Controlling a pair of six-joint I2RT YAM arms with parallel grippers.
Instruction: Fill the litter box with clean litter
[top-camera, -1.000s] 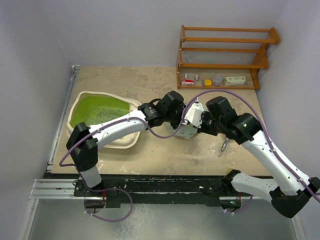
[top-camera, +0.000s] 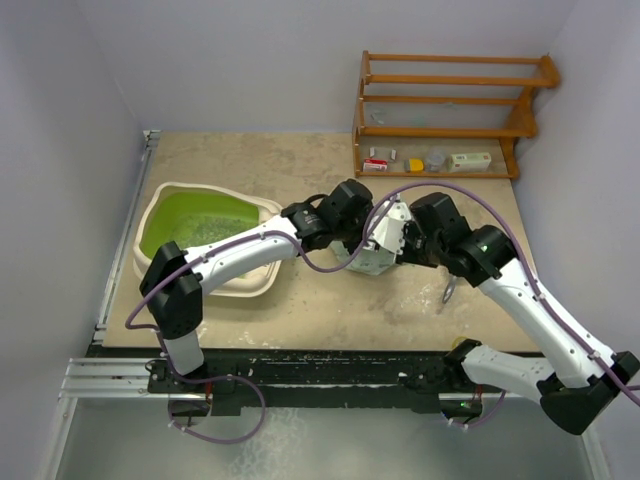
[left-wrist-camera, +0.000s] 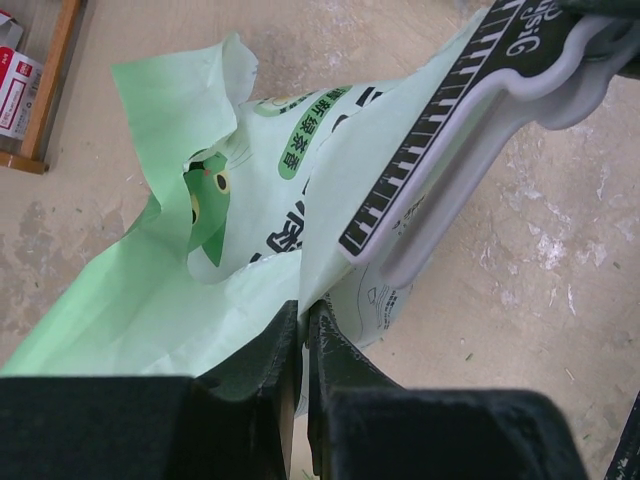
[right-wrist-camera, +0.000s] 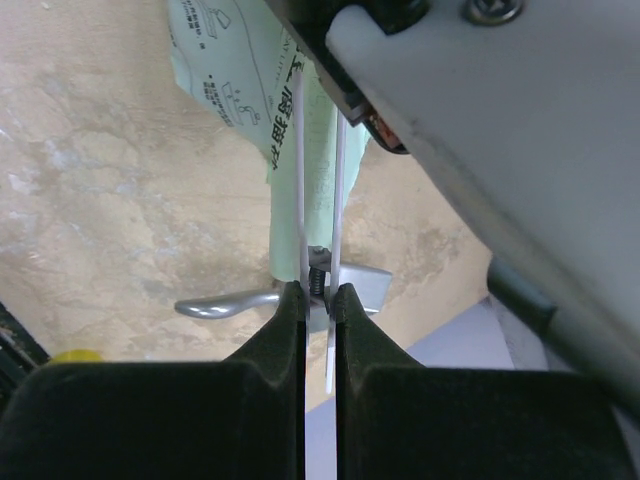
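Observation:
A pale green litter bag (top-camera: 365, 258) (left-wrist-camera: 245, 180) stands on the table between my grippers, its top torn or folded. My left gripper is shut on the bag's edge. A lavender clip-like tool (left-wrist-camera: 460, 150) lies across that edge. My right gripper is shut on thin pale handles, apparently of that tool, above the bag. A metal scoop (top-camera: 449, 290) (right-wrist-camera: 225, 305) lies on the table to the right. The litter box (top-camera: 200, 215), green inside with a cream rim, sits on the left.
A wooden shelf (top-camera: 440, 133) with small boxes stands at the back right. Bare table shows behind the litter box and in front of the bag. Walls enclose the sides and back.
Both arms have shifted very slightly around the bag; otherwise little has visibly changed.

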